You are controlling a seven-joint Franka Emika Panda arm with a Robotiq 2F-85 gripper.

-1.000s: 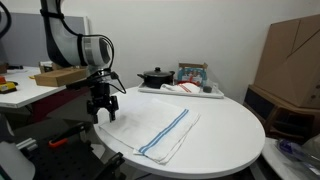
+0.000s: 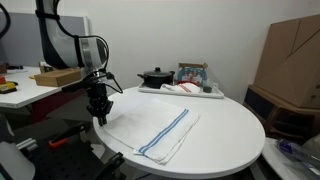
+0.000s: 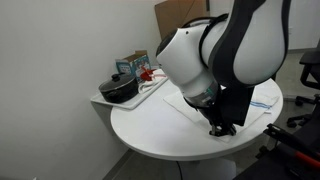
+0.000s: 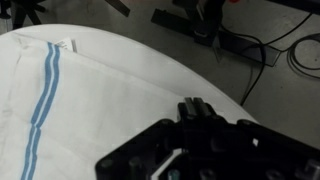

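A white towel (image 2: 140, 120) with blue stripes lies spread flat on the round white table (image 2: 220, 130). My gripper (image 2: 101, 120) points down at the towel's near left edge, low over the rim of the table. In the wrist view, the dark fingers (image 4: 187, 110) sit close together above the cloth's edge, and the striped part of the towel (image 4: 80, 110) stretches off to the left. Whether any cloth is between the fingertips is hidden. From the other side, the arm covers much of the towel (image 3: 262, 101).
At the back of the table, a black pot (image 2: 156, 78) stands on a white tray (image 2: 200, 93) beside a red and white cloth (image 2: 191, 73). The right side of the table is bare. Dark equipment and cables (image 4: 262, 50) lie below the table edge.
My gripper has come down slightly towards the table edge, and its fingers look closer together than before. The towel's main part lies as it did.
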